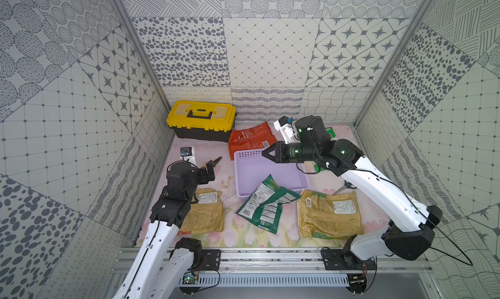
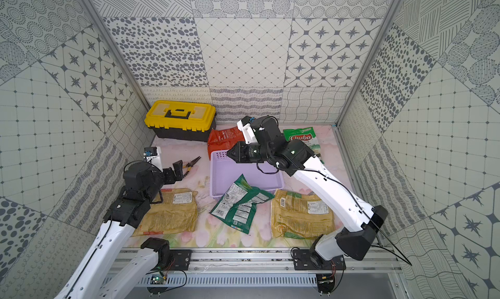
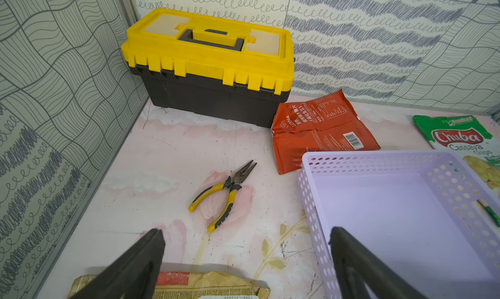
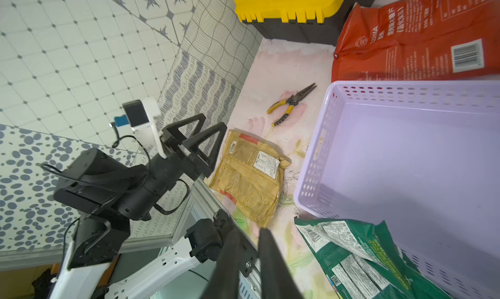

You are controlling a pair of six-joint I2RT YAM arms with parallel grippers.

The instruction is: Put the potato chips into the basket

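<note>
The green and silver chip bag lies in front of the lilac basket, its top corner overlapping the front rim. No bag lies in the visible part of the basket. Above the basket, apart from the bag, my right gripper is partly open, with a narrow gap and nothing visible between its blurred fingers. My left gripper stands wide open and empty, left of the basket. A red bag lies behind the basket; a Chuba cassava bag is at the back right.
Brown bags lie at the front left and front right. At the back left stands a yellow and black toolbox. Pliers rest on open table left of the basket. The right arm spans the basket's right side.
</note>
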